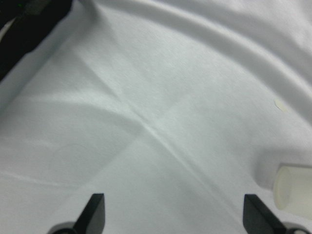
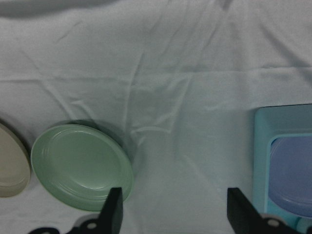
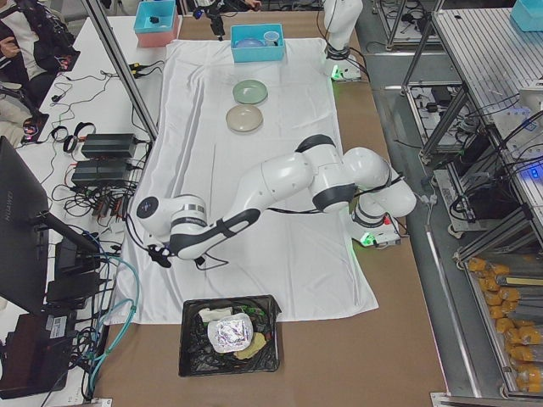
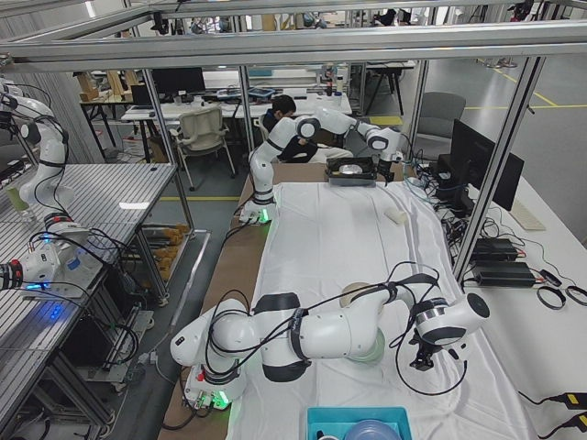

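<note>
My left gripper hangs open over the white cloth; a translucent white cylinder [image 1: 295, 192] lies just beyond its right finger in the left wrist view. A black crate [image 3: 229, 363] at the near end of the cloth holds a foil-like container [image 3: 229, 335], a yellow item [image 3: 254, 346] and other things. My right gripper is open above the cloth at the far end, between a green plate [image 2: 83, 161] and a blue bin [image 2: 263, 151] with a blue dish [image 2: 292, 175] in it. A beige plate [image 2: 9, 161] sits beside the green one.
The middle of the cloth [image 3: 212, 144] is largely clear. A monitor [image 3: 21, 237], cables and black boxes [image 3: 108, 144] line the side table. Metal frame posts stand along the edges of the workspace.
</note>
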